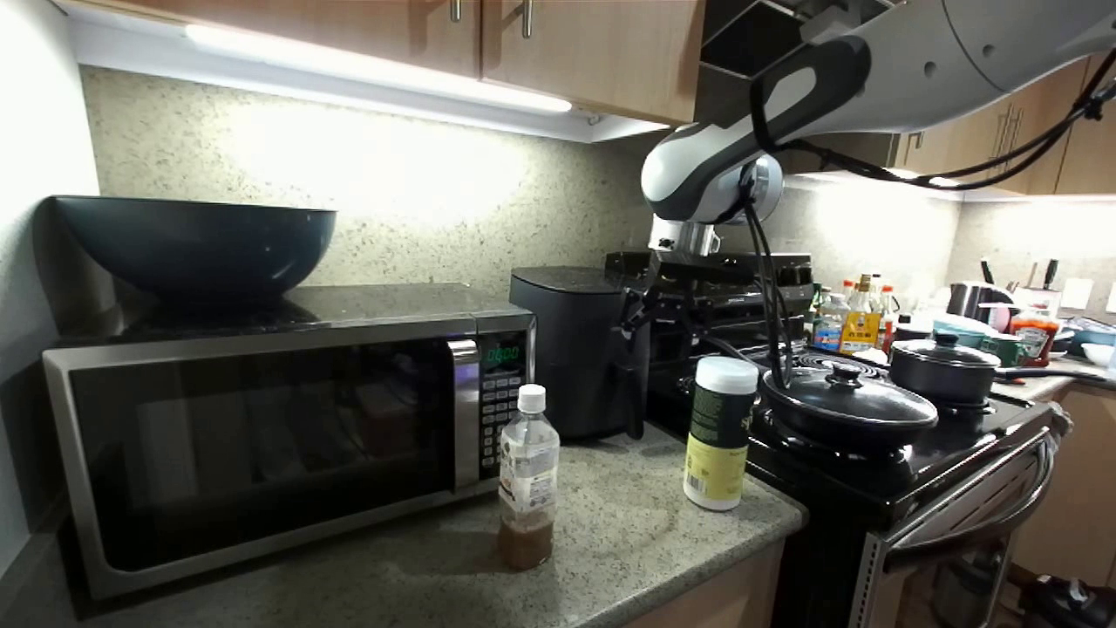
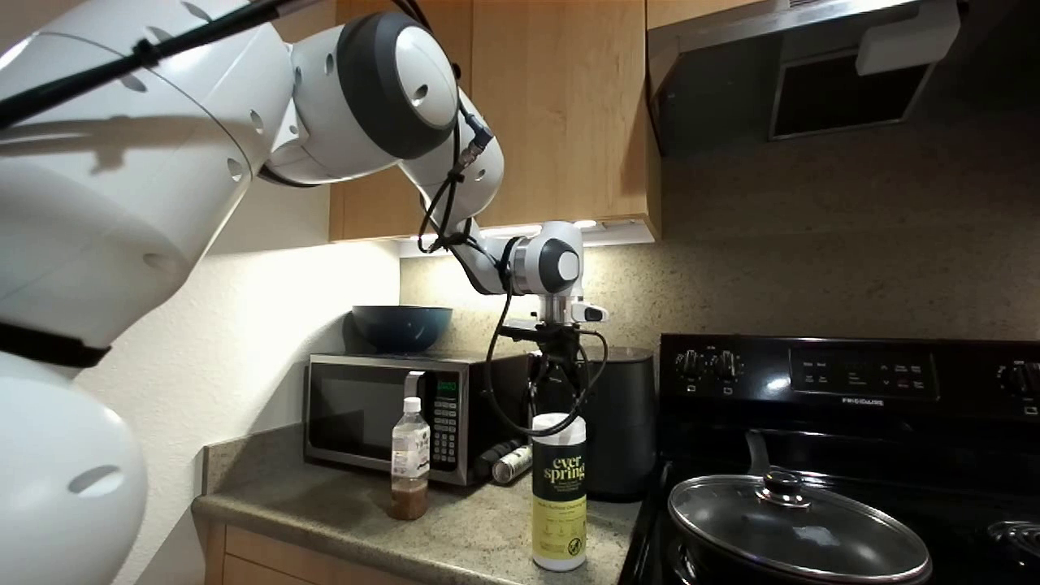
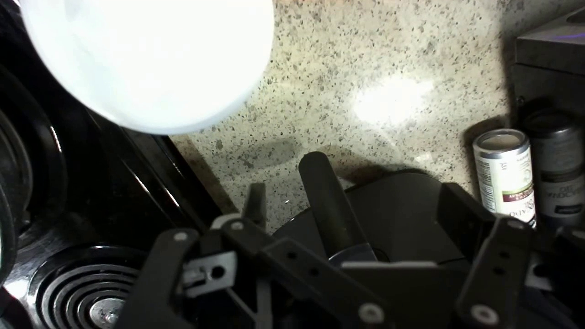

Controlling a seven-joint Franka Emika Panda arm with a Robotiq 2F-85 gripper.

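Note:
My gripper (image 1: 664,319) hangs open in front of the black air fryer (image 1: 570,366), nothing between its fingers. In the wrist view its fingers are spread wide above the fryer's top and dark handle (image 3: 332,203). The yellow-and-black wipes canister (image 2: 560,502) with a white lid stands upright on the counter, nearer the front than the gripper and apart from it. A white-capped bottle (image 1: 528,487) with brown liquid stands upright before the microwave (image 1: 272,440). No blue-capped bottle shows in any current view.
Right of the counter is the black stove, carrying a lidded pan (image 1: 847,403) and a lidded pot (image 1: 942,366). Spray cans (image 3: 505,175) lie between microwave and fryer. A dark bowl (image 1: 199,246) rests on the microwave. Bare counter (image 1: 617,502) lies between bottle and canister.

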